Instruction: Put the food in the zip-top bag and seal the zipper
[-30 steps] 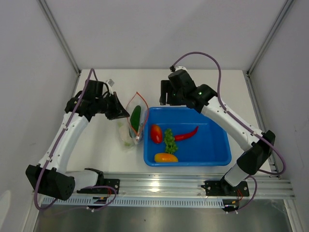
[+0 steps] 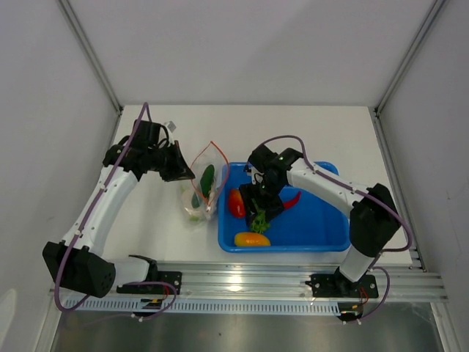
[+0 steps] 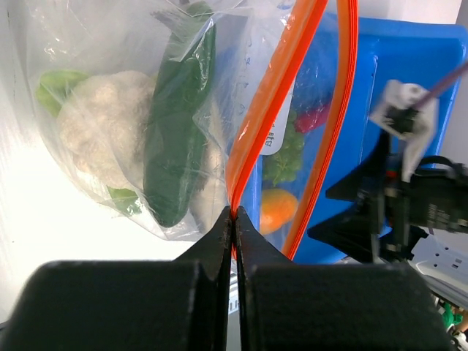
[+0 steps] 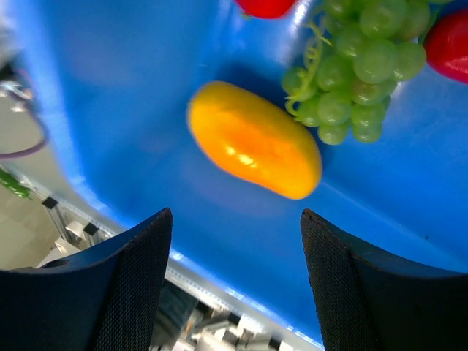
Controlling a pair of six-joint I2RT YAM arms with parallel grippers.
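The zip top bag (image 3: pixel 102 146) holds a cucumber (image 3: pixel 175 124), a cauliflower and green produce; my left gripper is shut on its orange zipper edge, the bag standing open. My right gripper hangs part open over the blue tray, nothing between its fingers, above a yellow-orange oblong vegetable (image 4: pixel 256 142), green grapes (image 4: pixel 365 88) and red produce (image 4: pixel 446 47). In the top view a red tomato-like item (image 2: pixel 235 203) and a red chili (image 2: pixel 292 200) also lie in the tray.
The blue tray (image 2: pixel 308 242) sits right of the bag on the white table (image 2: pixel 183 125). The table's back strip is clear, as is the tray's right part.
My right gripper has moved down and toward the front of the tray, from above its back edge to over the grapes and yellow vegetable. The left arm is nearly still.
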